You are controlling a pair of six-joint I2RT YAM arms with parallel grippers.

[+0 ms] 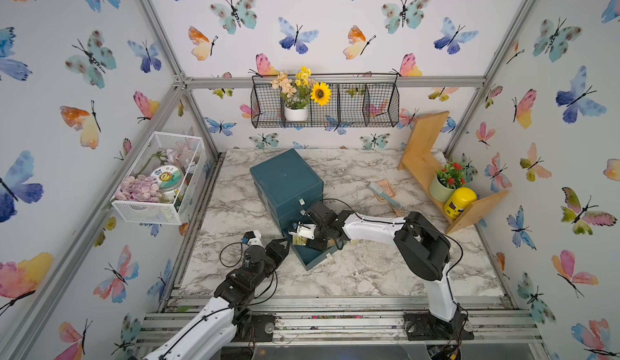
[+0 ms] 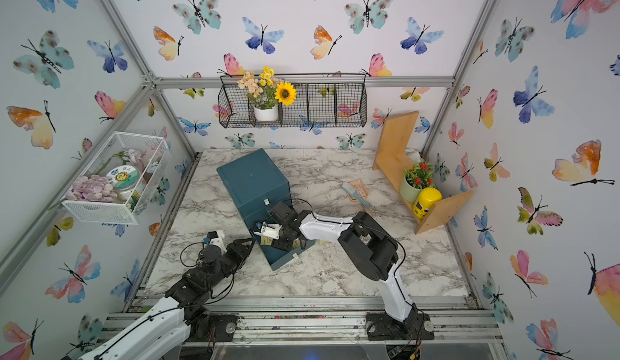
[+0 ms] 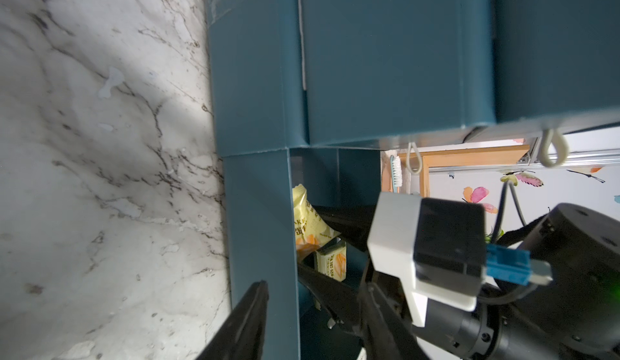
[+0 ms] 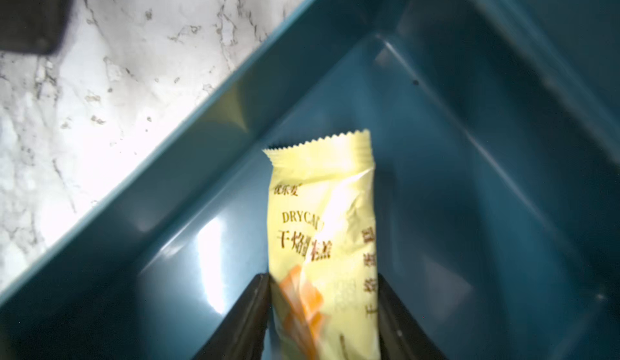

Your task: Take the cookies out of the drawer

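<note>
A yellow cookie packet [image 4: 323, 231] with orange pictures is in the open teal drawer [image 4: 245, 127]. My right gripper reaches into the drawer with a finger at each long side of this packet; whether they press on it I cannot tell. In the left wrist view the packet [image 3: 306, 221] stands tilted between the dark right fingers, and a second yellow packet [image 3: 332, 262] shows behind them. My left gripper stands open outside the drawer's left wall, nothing between its fingers. The right arm partly hides the drawer in both top views.
The teal cabinet [image 1: 287, 176] stands behind the drawer. A brush [image 1: 383, 194] lies on the marble table [image 1: 361, 172]. A wooden shelf [image 1: 423, 147] with a potted plant [image 1: 450, 180] and yellow bottle [image 1: 459, 201] is at right. Table left of the cabinet is bare.
</note>
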